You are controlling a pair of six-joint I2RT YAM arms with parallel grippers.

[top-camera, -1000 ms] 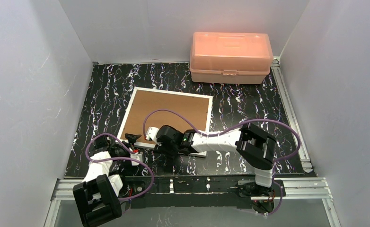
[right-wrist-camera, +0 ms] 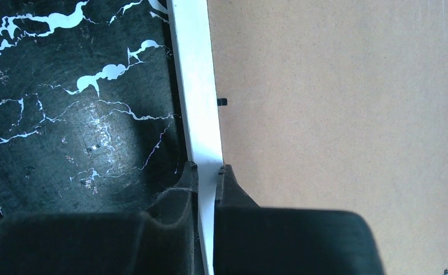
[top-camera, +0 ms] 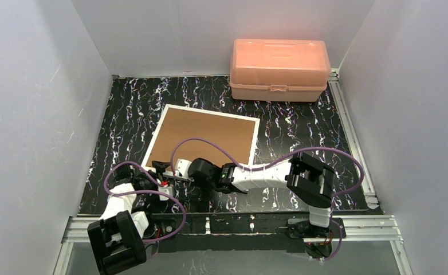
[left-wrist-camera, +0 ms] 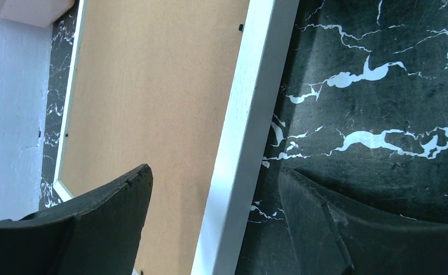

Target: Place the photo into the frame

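Observation:
A white frame (top-camera: 255, 137) with a brown backing board (top-camera: 210, 127) lies on the black marbled table, a small dark tab (right-wrist-camera: 222, 102) at its inner edge. My left gripper is open, low over the frame's near rail (left-wrist-camera: 244, 114), one finger either side. My right gripper is at a white rail (right-wrist-camera: 196, 80) along the near side, fingertips close together on either edge of it, part open; whether they touch it I cannot tell. No photo can be made out.
A closed pink box (top-camera: 279, 63) stands at the back right against the wall. Walls bound the table on three sides. Bare table (top-camera: 302, 126) shows right and left of the frame.
My right gripper has moved slightly toward the front edge. The frame has turned slightly clockwise in the last moment. The left arm is still.

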